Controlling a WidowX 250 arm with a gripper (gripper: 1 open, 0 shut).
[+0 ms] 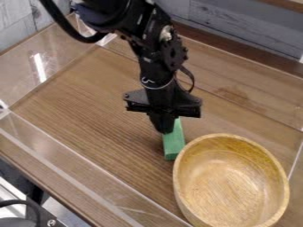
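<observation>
A black robot arm reaches down from the top of the view, its gripper (164, 119) low over the wooden table (83, 133), just above the upper end of a green bar-like object (173, 142). The fingertips look close together, and I see nothing held between them. The green object lies on the table left of a large tan bowl (231, 191), its upper end partly behind the gripper.
The bowl takes up the lower right. The left and back of the table are clear. A glossy edge runs along the left side, with a dark cable at the lower left.
</observation>
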